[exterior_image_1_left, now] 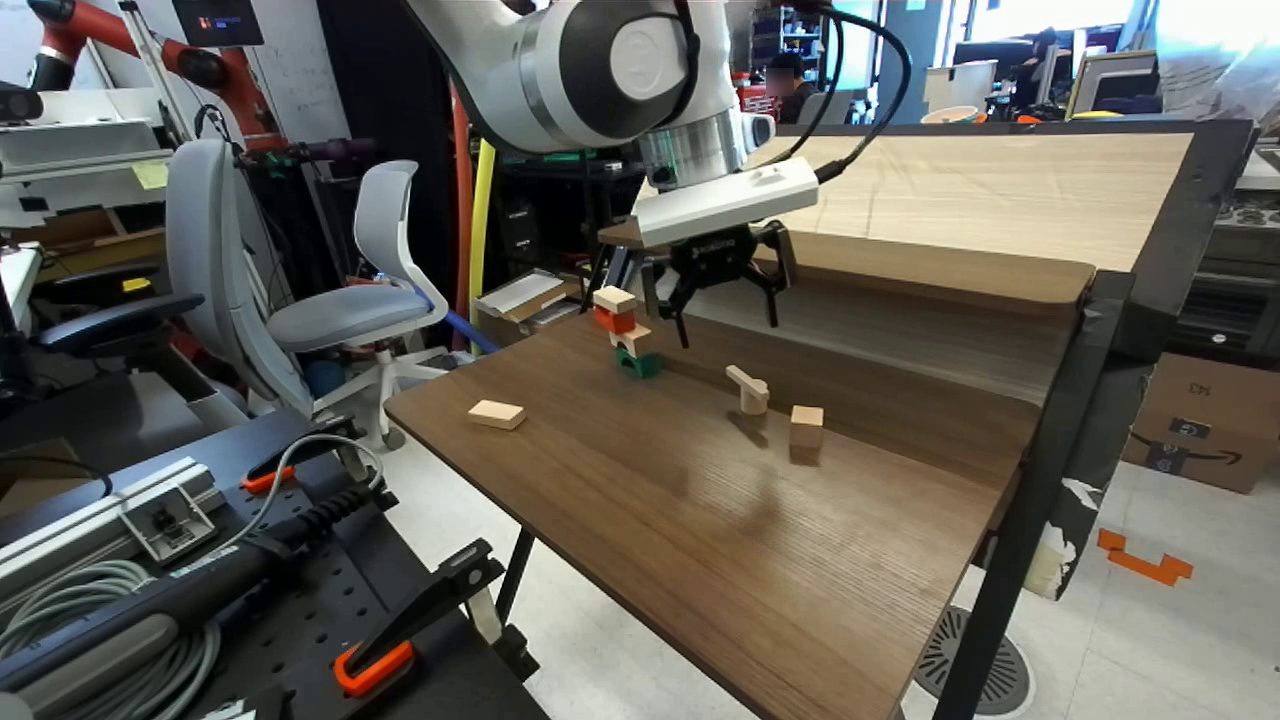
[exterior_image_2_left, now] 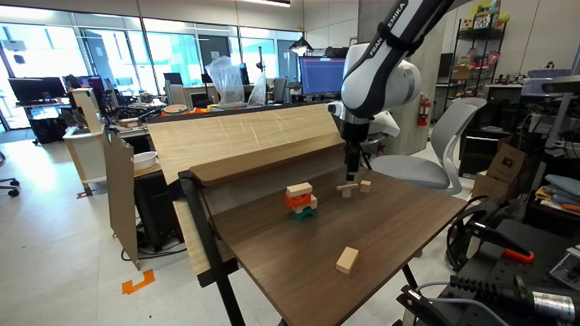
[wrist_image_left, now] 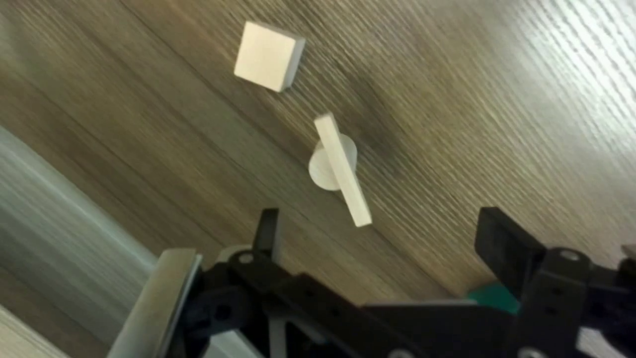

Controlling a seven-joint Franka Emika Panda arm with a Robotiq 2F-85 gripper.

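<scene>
Open and empty, my gripper [exterior_image_1_left: 729, 334] hangs above the brown table, between the block stack and the cylinder. A thin wooden plank [wrist_image_left: 344, 173] lies across the top of an upright wooden cylinder [wrist_image_left: 322, 169], both ahead of the fingers in the wrist view. Beyond them sits a plain wooden cube [wrist_image_left: 268, 56]. The stack has a green arch [exterior_image_2_left: 305, 214] at the bottom, a wooden piece [exterior_image_2_left: 307, 204] on it, then a red piece [exterior_image_2_left: 298, 200] and a wooden block [exterior_image_2_left: 299, 189] on top. A flat wooden block [exterior_image_1_left: 497, 414] rests alone near the table's left edge.
A raised wooden shelf [exterior_image_1_left: 912, 272] runs along the back of the table [exterior_image_1_left: 672, 516]. The table's front and right areas are bare. A black cart [exterior_image_1_left: 300, 576] with tools and cables stands beside the table.
</scene>
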